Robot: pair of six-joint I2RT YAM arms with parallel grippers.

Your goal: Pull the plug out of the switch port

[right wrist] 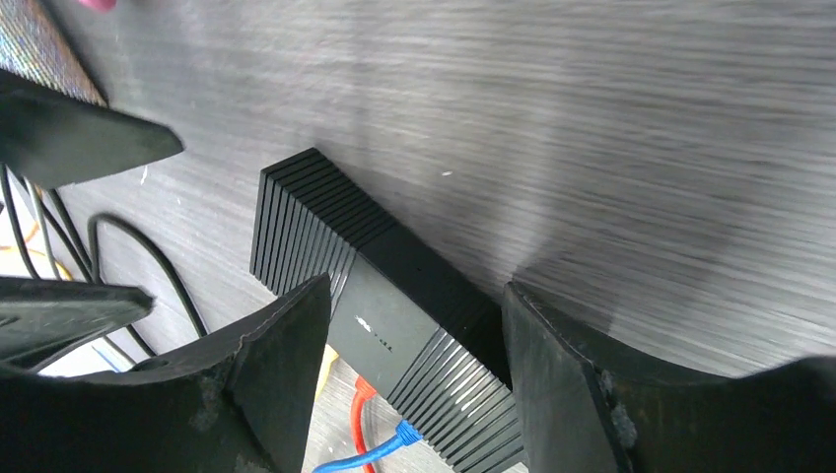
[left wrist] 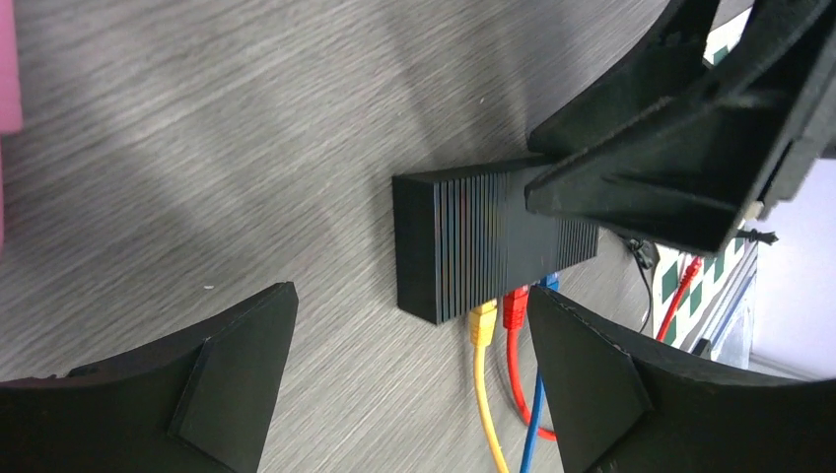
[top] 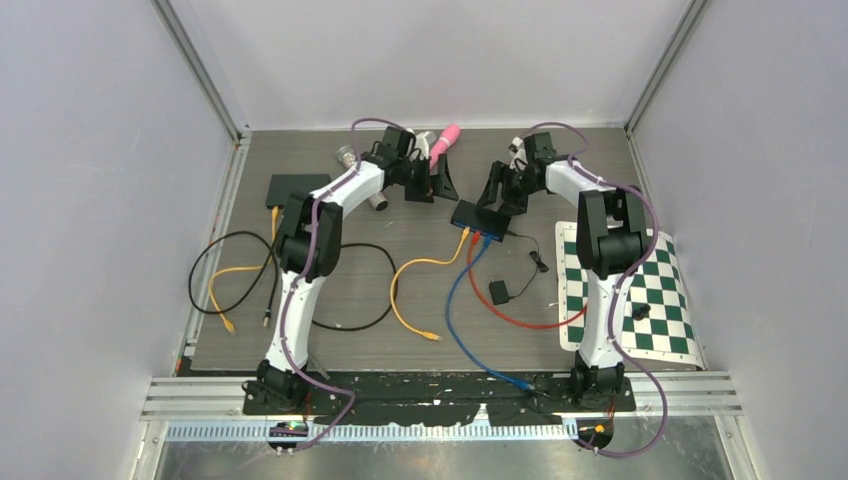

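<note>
The black switch (top: 478, 218) lies on the table with yellow (left wrist: 482, 325), red (left wrist: 513, 310) and blue (right wrist: 399, 436) plugs along its near side. My right gripper (top: 492, 185) is at the switch's right end, part open; in the right wrist view the switch reaches between and under its fingers. My left gripper (top: 432, 180) hangs to the upper left of the switch, part open, with the switch's left end showing between its fingers in the left wrist view.
A pink object (top: 448, 137) and a silver cylinder (top: 378, 200) lie at the back. A black power adapter (top: 499, 292) and checkerboard (top: 650, 320) are at the right. Loose cables and a dark box (top: 290, 185) occupy the left.
</note>
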